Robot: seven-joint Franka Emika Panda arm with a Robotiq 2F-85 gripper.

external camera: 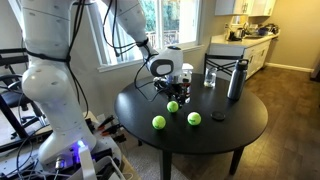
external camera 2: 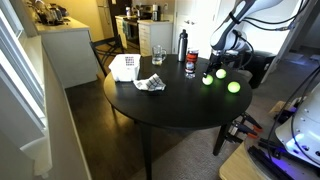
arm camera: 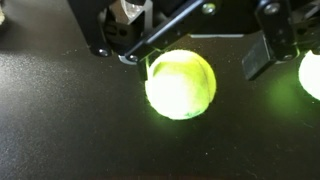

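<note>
Three yellow-green tennis balls rest on the round black table [external camera: 240, 130]. One ball [arm camera: 181, 85] shows in the wrist view between the fingertips of my open gripper, closer to the left finger; whether it touches that finger I cannot tell. At the right edge of that view lies part of another ball [arm camera: 311, 75], outside the right finger. In exterior view 1, my gripper [external camera: 179, 96] hangs low by the farthest ball [external camera: 172, 106], while the other balls, front left [external camera: 158, 122] and front right [external camera: 194, 118], sit apart from it.
A dark tall bottle [external camera: 238, 80] and a glass pitcher [external camera: 210, 76] stand behind, with a red-labelled container [external camera 2: 192, 60] close to the arm. A flat black disc [external camera: 219, 115] lies to the right. A white bag [external camera 2: 125, 68] and a cloth [external camera 2: 150, 83] occupy the table's other end.
</note>
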